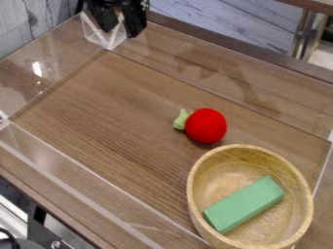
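The dark gripper [117, 17] is high at the back left of the camera view, partly cut off by the top edge, over a crumpled white, shiny patch [104, 33]; whether anything is between its fingers is hard to make out. A red tomato-like object [207, 126] with a green stem lies on the wooden table [104, 117], right of centre. A cream round bowl [208, 175] at the front right holds a green block [243, 202].
The left and middle of the table are clear, as is the back right. A light wooden ledge runs along the top right edge.
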